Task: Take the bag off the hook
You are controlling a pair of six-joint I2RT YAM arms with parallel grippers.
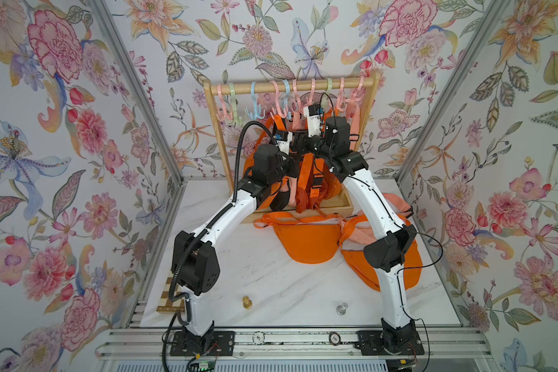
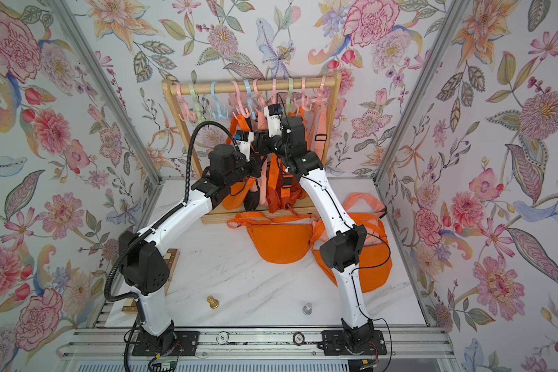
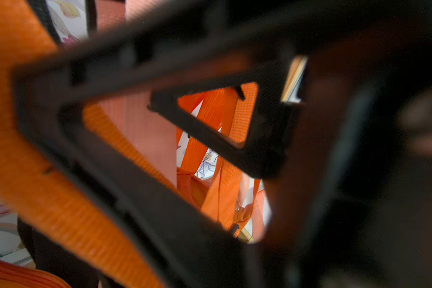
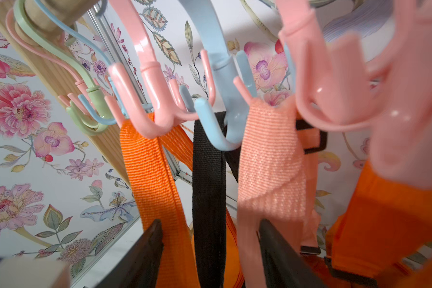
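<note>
Orange (image 4: 151,182), black (image 4: 208,192) and pink (image 4: 268,182) straps hang from pink (image 4: 156,96) and blue (image 4: 220,72) hooks in the right wrist view. My right gripper is open below these hooks, its blurred fingers (image 4: 146,256) apart, the black strap showing in the gap and no grasp visible. My left gripper is shut among the straps, with an orange strap (image 3: 14,144) close beside my right gripper's dark finger frame. Whether any webbing is pinched there is hidden. Both grippers (image 1: 296,145) crowd together in the top left view.
The wooden rack (image 1: 220,142) carries several more hooks and bags. Two orange bags (image 1: 310,241) (image 1: 378,266) lie on the table in front and at right. Gold (image 1: 247,302) and silver (image 1: 342,308) pieces stand near the front edge; the front-middle tabletop is clear.
</note>
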